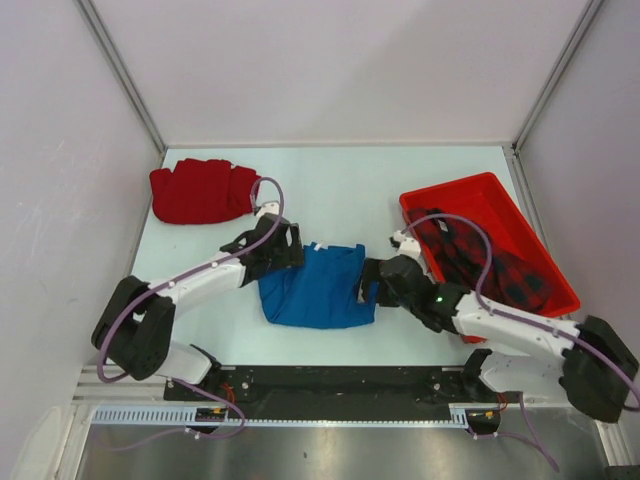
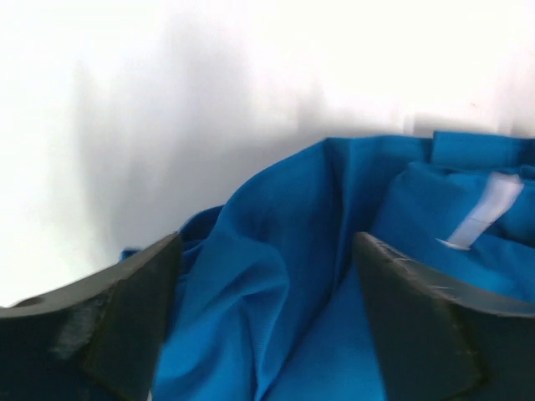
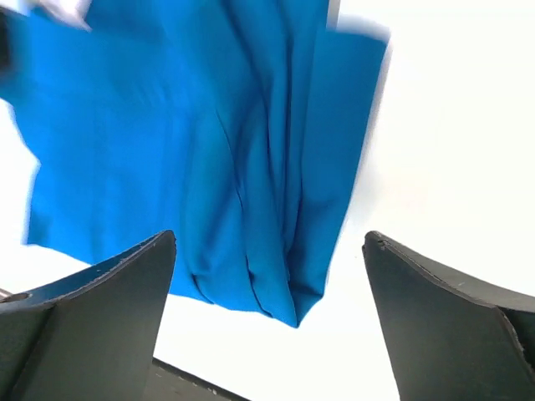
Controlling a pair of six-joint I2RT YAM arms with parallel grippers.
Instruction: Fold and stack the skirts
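Observation:
A blue skirt (image 1: pixel 315 287) lies rumpled on the white table, folded strips along both sides. My left gripper (image 1: pixel 280 245) is over its upper-left corner; in the left wrist view its fingers (image 2: pixel 418 326) stand apart over bunched cloth, part open. My right gripper (image 1: pixel 368 282) is open over the skirt's right edge; in the right wrist view its fingers (image 3: pixel 443 334) straddle the folded strip with nothing visibly held. A folded red skirt (image 1: pixel 203 190) lies at the back left.
A red basket (image 1: pixel 490 200) with dark red and black cloth (image 1: pixel 470 260) stands at the right. The table is clear at the back middle and front left.

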